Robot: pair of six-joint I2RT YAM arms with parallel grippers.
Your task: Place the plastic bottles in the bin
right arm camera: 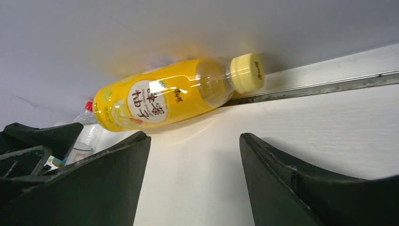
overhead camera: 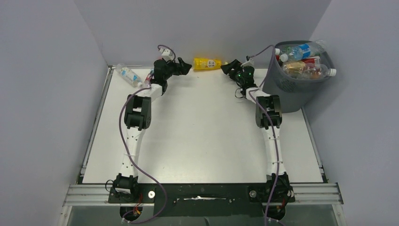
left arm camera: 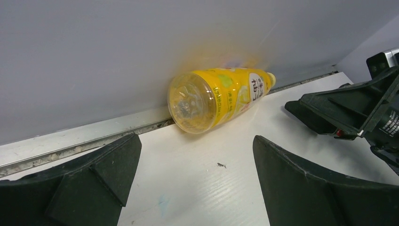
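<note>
A yellow-labelled bottle lies on its side against the back wall, its base toward my left gripper and its yellow cap toward my right gripper. Both grippers are open, their fingers apart with nothing between them, one at each end of the bottle. A clear bottle lies at the back left, and another item with a red part is partly hidden behind the left arm. The grey bin at the right is piled with bottles.
The middle and front of the white table are clear. Walls close in the back and both sides. The bin takes up the back right corner, close beside the right arm.
</note>
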